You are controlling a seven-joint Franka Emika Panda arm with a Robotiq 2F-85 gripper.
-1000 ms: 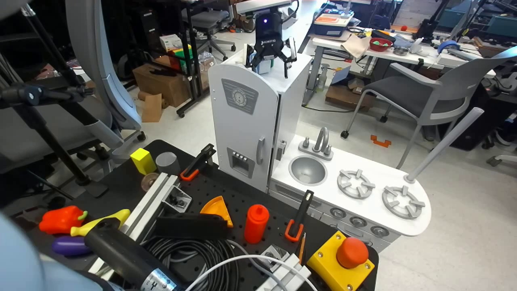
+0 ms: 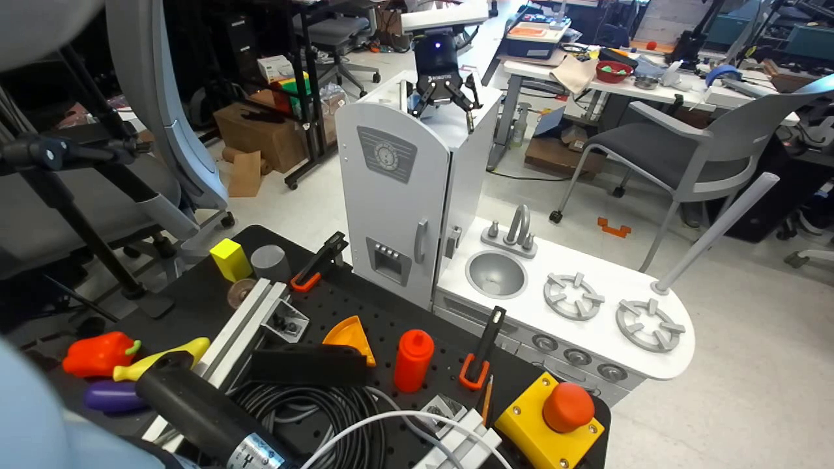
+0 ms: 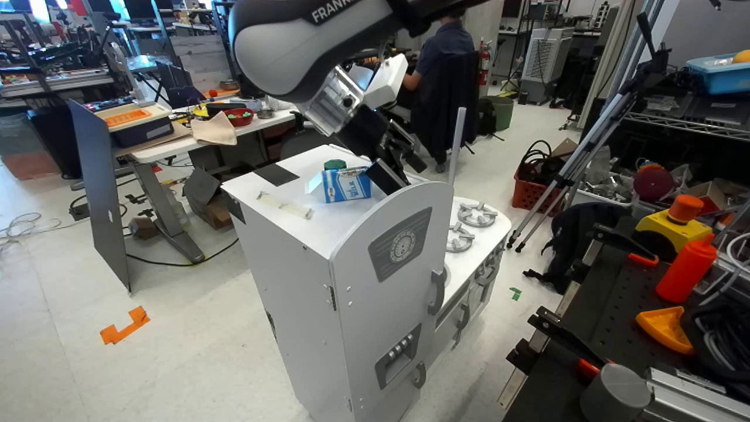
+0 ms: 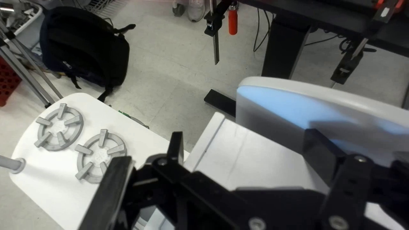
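Observation:
My gripper (image 2: 442, 117) is over the top of the white toy fridge (image 2: 395, 211), its fingers spread apart. In the wrist view the gripper stands open, with the white fridge top, the curved front panel (image 4: 276, 101), the toy burners, a black backpack and the floor showing between and beyond the fingers. A blue-and-white milk carton (image 3: 344, 184) with a green object behind it rests on the fridge top, right beside the gripper (image 3: 404, 172) in exterior view 2. Whether a finger touches the carton I cannot tell. The carton does not show clearly in the wrist view.
The fridge's curved front panel (image 3: 394, 246) rises above its top near the fingers. Beside the fridge is a toy counter with a sink (image 2: 497, 273) and burners (image 2: 573, 297). A black pegboard table (image 2: 391, 328) in front carries toys, clamps and cables.
My gripper has shifted slightly right and lower over the fridge top and has tilted. Something pale blue seen between its fingers earlier is now mostly hidden in exterior view 1.

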